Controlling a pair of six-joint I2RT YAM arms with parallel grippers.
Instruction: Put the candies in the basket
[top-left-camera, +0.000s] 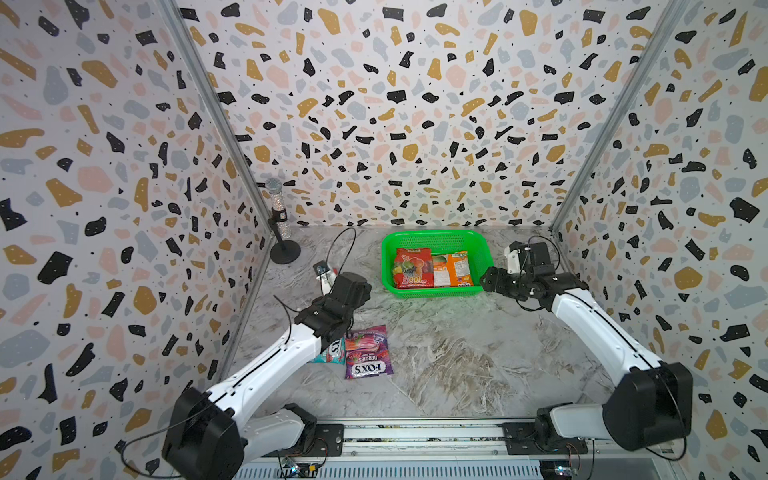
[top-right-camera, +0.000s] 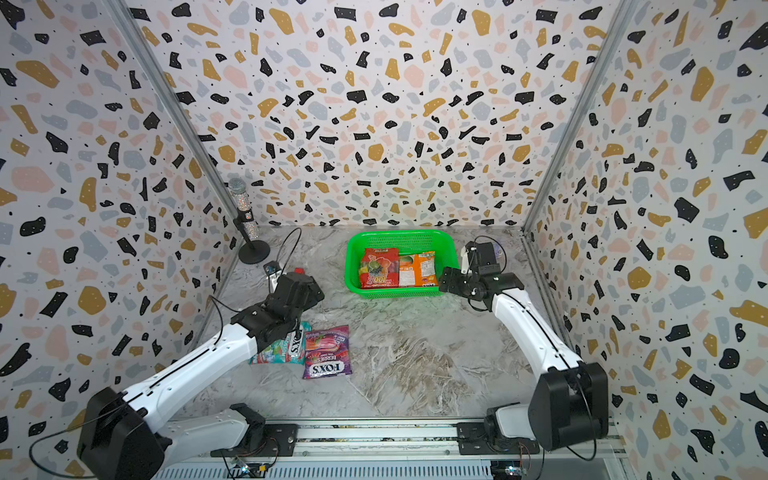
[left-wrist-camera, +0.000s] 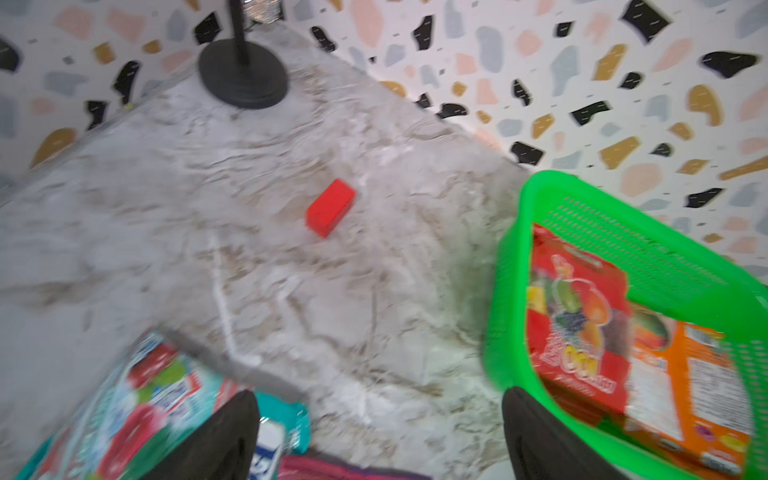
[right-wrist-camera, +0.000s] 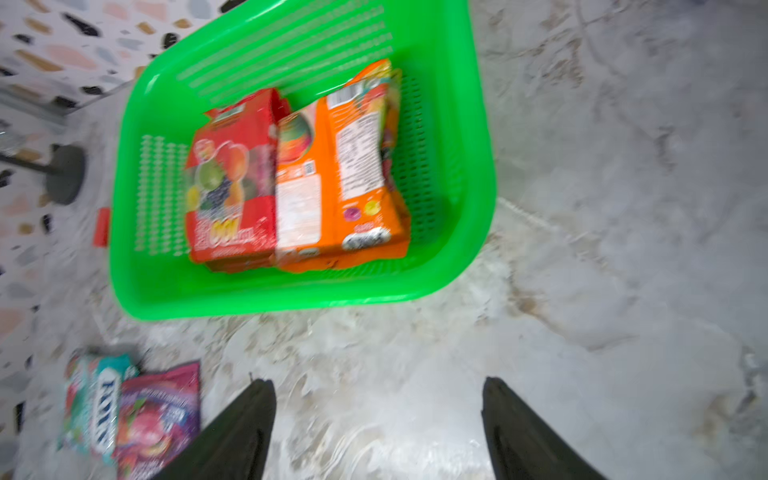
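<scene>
The green basket (top-left-camera: 442, 293) stands at the back of the table, holding a red candy bag (top-left-camera: 413, 268) and an orange candy bag (top-left-camera: 457, 270) side by side. On the table at front left lie a teal candy bag (top-right-camera: 281, 349) and a purple candy bag (top-right-camera: 327, 352), edges close together. My left gripper is open and empty above these two bags, left of the basket; its arm partly covers the teal bag in the top left view. Beside the basket's right front corner, my right gripper hangs open with nothing between its fingers.
A small red block (left-wrist-camera: 330, 208) lies left of the basket. Farther back left stands a dark round-based post (top-left-camera: 285, 251) near the wall. Bare table stretches in front of the basket and toward the right.
</scene>
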